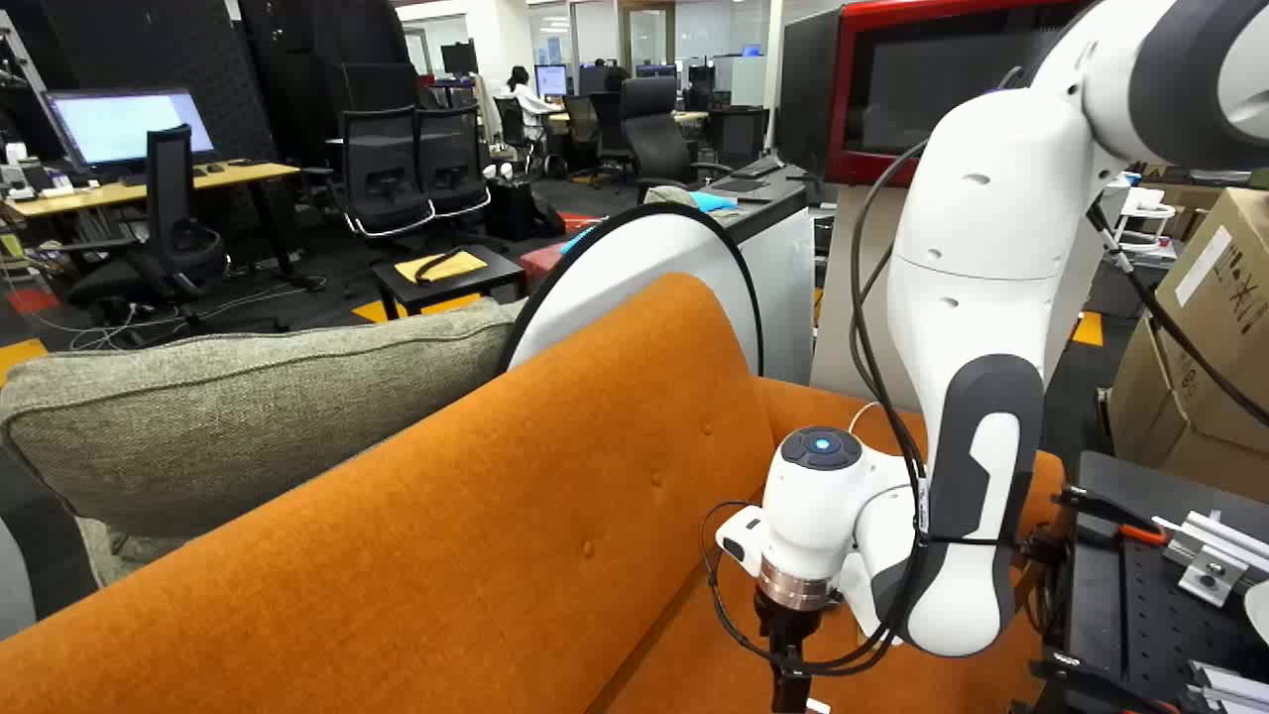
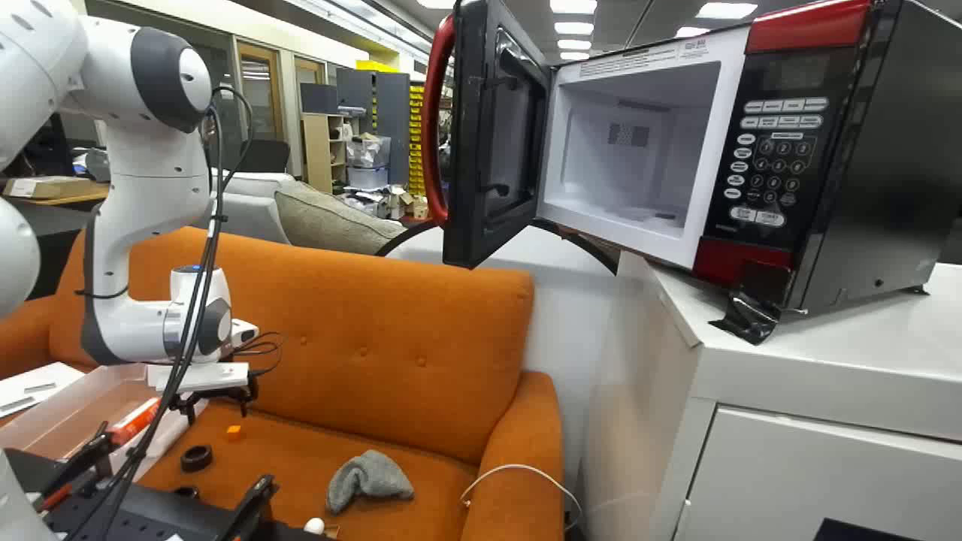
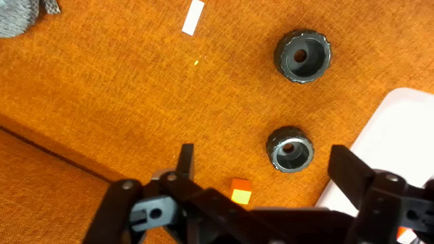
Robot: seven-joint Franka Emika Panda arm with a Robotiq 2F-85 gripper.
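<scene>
My gripper stands open above the orange couch seat, its fingers wide apart and nothing held between them. Between and beyond the fingertips in the wrist view lies a black ridged wheel [image 3: 300, 158], nearer the right finger. A second black wheel [image 3: 312, 65] rests farther up in that view. Close to the gripper's base is a small block [image 3: 241, 191] with orange and yellow faces. Exterior view 2 has the gripper [image 2: 216, 397] hanging over the seat's left part, with the orange block [image 2: 234, 432] and a wheel [image 2: 195, 458] below.
A pale plastic bin [image 3: 402, 134] sits to the wrist view's right. On the seat lie a grey cloth [image 2: 367, 482] and a white strip [image 3: 193, 17]. The couch backrest [image 1: 500, 512] rises beside the arm. A microwave [image 2: 631, 144] stands with its door open on a white cabinet.
</scene>
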